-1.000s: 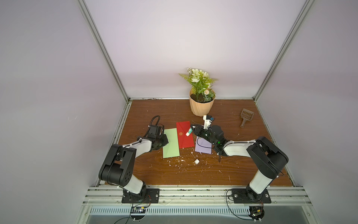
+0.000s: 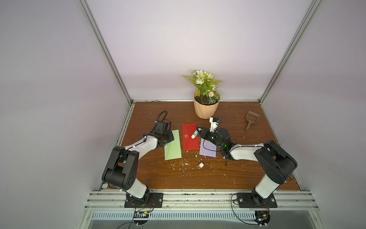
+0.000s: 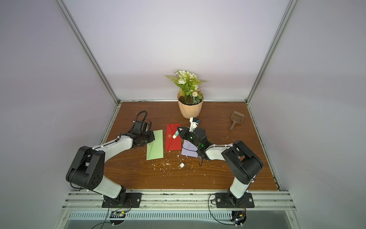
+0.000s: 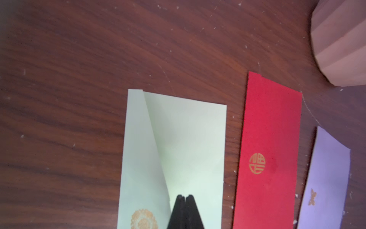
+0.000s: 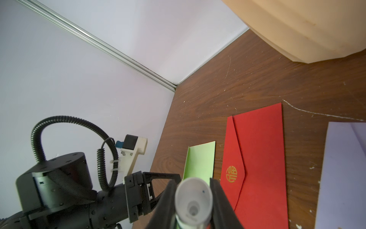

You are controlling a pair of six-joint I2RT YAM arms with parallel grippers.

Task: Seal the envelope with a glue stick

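Note:
A pale green envelope (image 4: 190,137) lies on the table at the left, its flap (image 4: 141,164) folded over along one long side. Over it my left gripper is shut, with nothing showing between its fingers. In the middle lies a red envelope (image 2: 190,143) with a gold emblem, and a lilac envelope (image 4: 326,179) is to its right. My right gripper is shut on a white and green glue stick (image 2: 194,134), held tilted above the red envelope. The stick's white end (image 5: 193,202) faces the right wrist camera.
A white cap (image 2: 201,165) stands on the table in front, among scattered white crumbs. Behind the envelopes is a flower pot (image 2: 206,110). A brown slotted scoop (image 2: 252,117) lies at the back right. The table's right side is mostly clear.
The left gripper has moved up and slightly right over the green envelope. That envelope has shifted a little left and back, and the red one has turned straighter. The right gripper has moved slightly right.

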